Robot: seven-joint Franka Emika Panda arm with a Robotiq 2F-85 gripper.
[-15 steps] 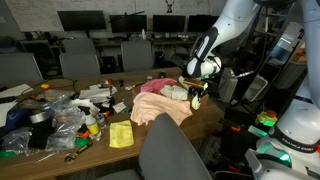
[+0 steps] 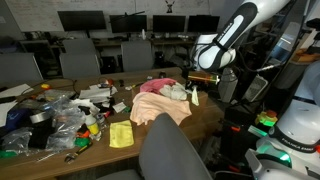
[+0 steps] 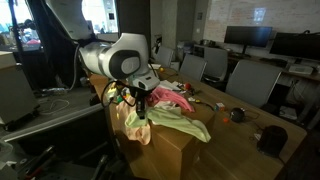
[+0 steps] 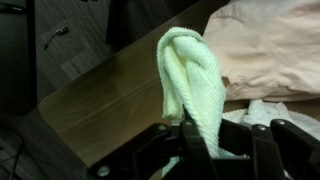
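Note:
A pale green towel is pinched in my gripper, which is shut on it. In the wrist view, the towel rises from between the dark fingers and folds over at its top end. It hangs below the gripper at the table's right end in exterior view 1. From the other side, the green towel drapes across the table corner under the gripper. A peach cloth and a grey-white cloth lie close by on the wood.
A pink cloth lies behind the peach one, and a yellow cloth farther left. Bottles, plastic bags and clutter fill the left of the table. Chairs line the far side. The table's edge is close to the gripper.
My arm has risen and swung a little toward the camera in exterior view 1. The green towel has come up slightly with the gripper. The other cloths look unmoved.

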